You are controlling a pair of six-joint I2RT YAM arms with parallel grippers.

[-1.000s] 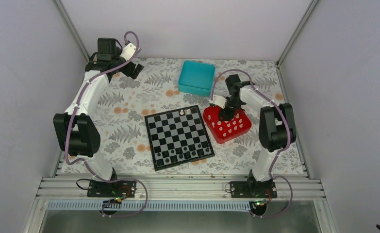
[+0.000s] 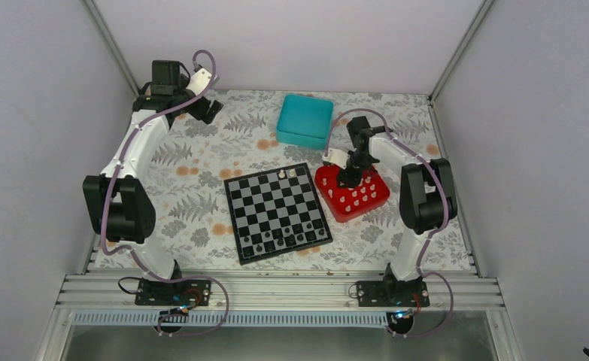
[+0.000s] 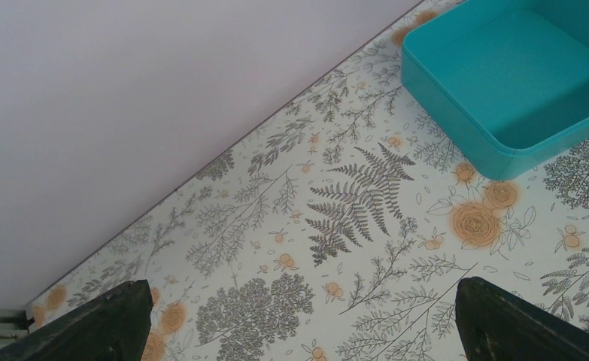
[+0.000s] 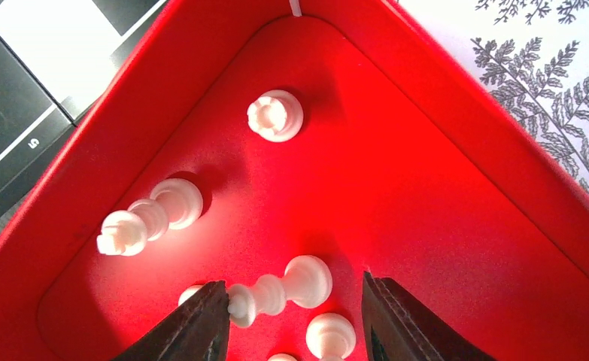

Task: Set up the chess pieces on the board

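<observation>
The chessboard (image 2: 265, 203) lies mid-table. Black pieces (image 2: 279, 233) stand in rows along its near side, and two white pieces (image 2: 286, 173) stand at its far edge. Inside the red bin (image 4: 456, 143) many white pieces remain visible. My right gripper points down into that bin, open. A white piece (image 4: 308, 282) appears between its fingers, its head close to the left fingertip; whether they touch I cannot tell. One crown-topped piece (image 4: 274, 116) and a taller one (image 4: 177, 203) stand farther in. Over bare tabletop at the back left, my left gripper is open and empty.
At the back centre sits an empty teal bin (image 2: 305, 120). The red bin's walls (image 4: 148, 71) rise close around my right gripper, right beside the board's edge. Patterned table surface (image 2: 193, 173) left of the board is clear.
My right gripper has shifted very slightly to the left within the red bin. The left arm, board and pieces on it look unchanged.
</observation>
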